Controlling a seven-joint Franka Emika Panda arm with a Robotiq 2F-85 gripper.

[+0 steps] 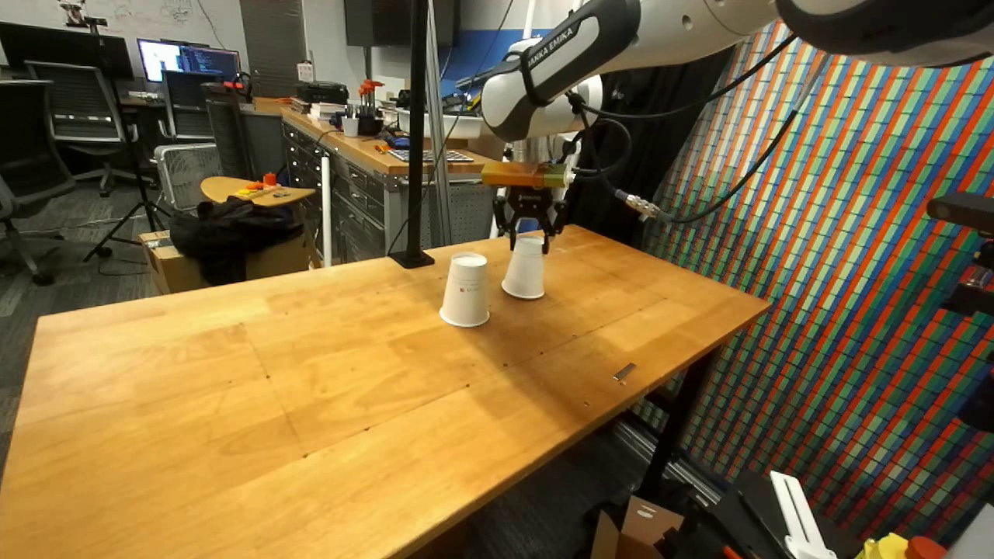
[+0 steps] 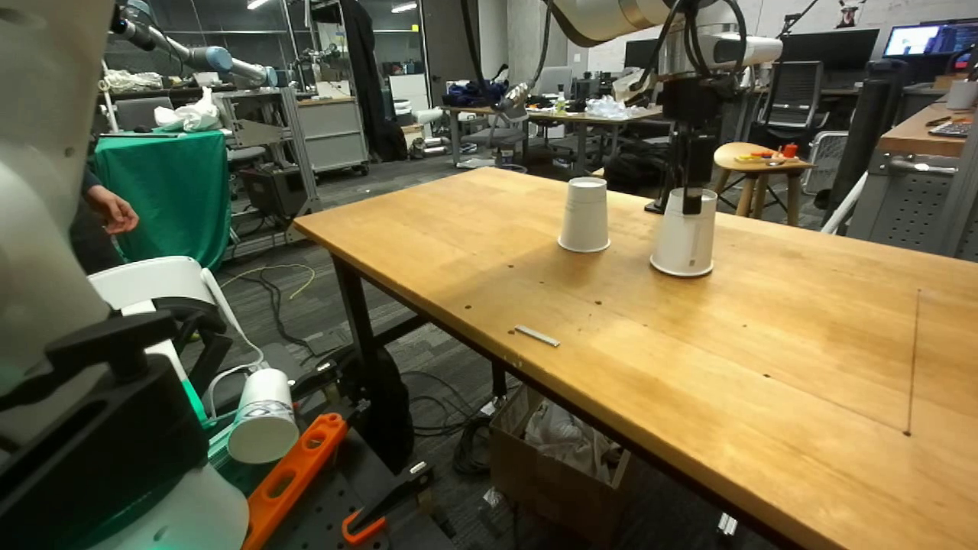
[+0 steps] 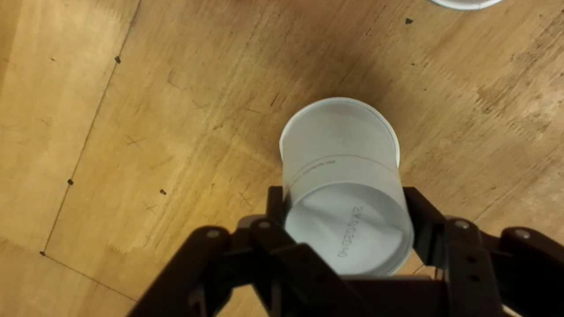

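Observation:
Two white paper cups stand upside down on the wooden table. Around the raised base of one cup (image 1: 524, 270) is my gripper (image 1: 528, 246), part open, with a finger at either side. In the wrist view that cup (image 3: 341, 142) fills the space between the dark fingers; whether both press on it cannot be told. Exterior view 2 shows a finger in front of the same cup (image 2: 683, 243), whose rim rests on the table. The other cup (image 1: 463, 293) stands a short way off, apart from the gripper.
On the table (image 1: 279, 401) a small metal strip (image 1: 624, 372) lies near one long edge. A black post (image 1: 412, 258) rises at the far edge, close to the cups. Most of the tabletop is bare.

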